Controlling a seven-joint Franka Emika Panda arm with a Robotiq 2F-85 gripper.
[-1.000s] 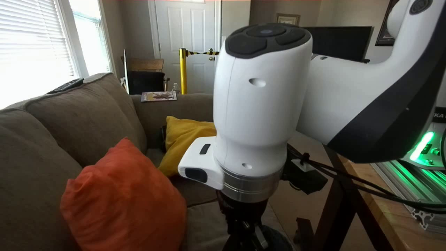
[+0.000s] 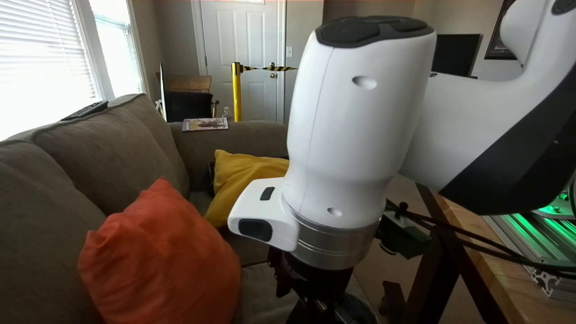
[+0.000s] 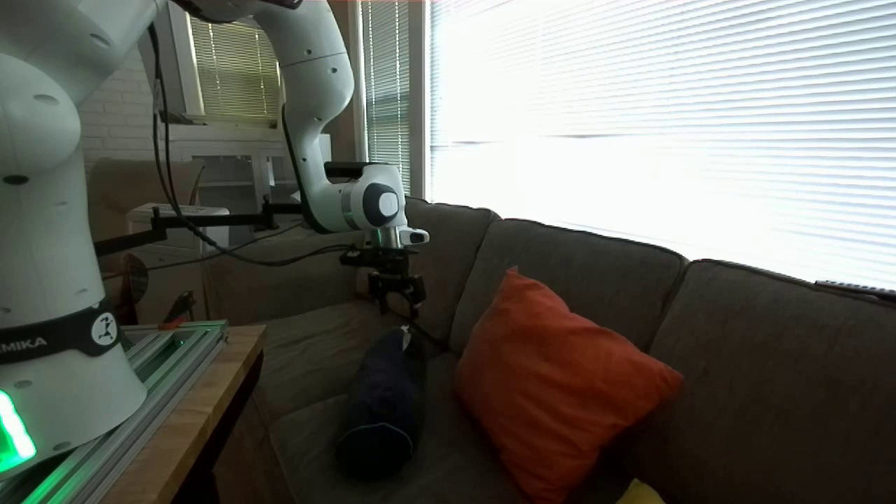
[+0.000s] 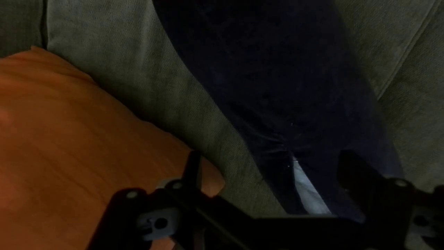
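My gripper is open, with its two dark fingers spread wide. Nothing is held between them. In the wrist view a dark navy bolster pillow (image 4: 270, 75) runs down to the fingers, and a pale patch (image 4: 308, 191) shows at its near end. Exterior view 2 has the gripper (image 3: 397, 294) above the far end of that bolster (image 3: 382, 403), which lies on the couch seat. Beside it leans an orange pillow (image 3: 554, 378) against the backrest; in the wrist view the orange pillow's corner (image 4: 210, 177) is near one finger. Exterior view 1 largely hides the fingers.
A yellow pillow (image 2: 245, 175) lies at the couch's other end. Along the couch stands a wooden table (image 3: 210, 395) bearing the arm's base. Cables (image 2: 475, 240) hang beside the arm. A magazine (image 2: 205, 124) rests on the armrest and a remote (image 2: 86, 110) on the backrest.
In exterior view 1 the arm's wrist has shifted right and tilted, its top leaning further right. The pillows have not moved.
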